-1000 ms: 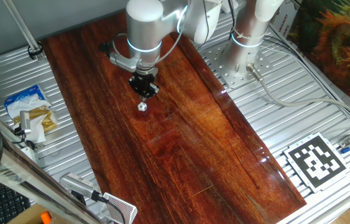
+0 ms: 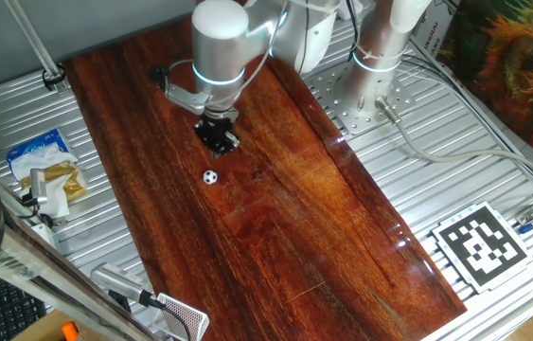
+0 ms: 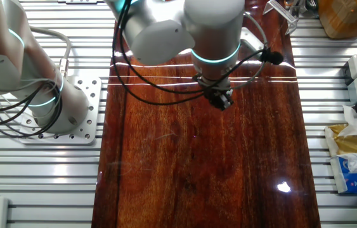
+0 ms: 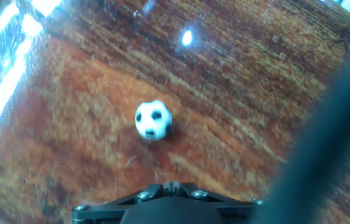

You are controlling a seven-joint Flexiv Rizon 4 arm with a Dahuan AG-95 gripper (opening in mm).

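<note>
A small white ball with black spots [image 2: 210, 176] rests on the dark wooden board [image 2: 275, 246], a short way out from my gripper [image 2: 219, 149]. In the wrist view the ball [image 4: 153, 120] lies clear of the fingertips, slightly left of centre and beyond them. There my gripper looks shut, its two tips together and nothing between them. From the opposite side, the gripper [image 3: 221, 101] shows over the board beneath the arm, while the ball cannot be made out.
Wide areas of the board are bare. A tissue pack [image 2: 48, 170] lies beyond its left edge, and a marker board [image 2: 481, 245] lies off its right. A camera [image 2: 119, 280] stands by the near left edge. Dark cables [image 3: 159, 95] hang from the arm.
One second ago the ball was right at the fingertips. It has since moved away from them, towards the near side and slightly left. The arm has shifted only a little.
</note>
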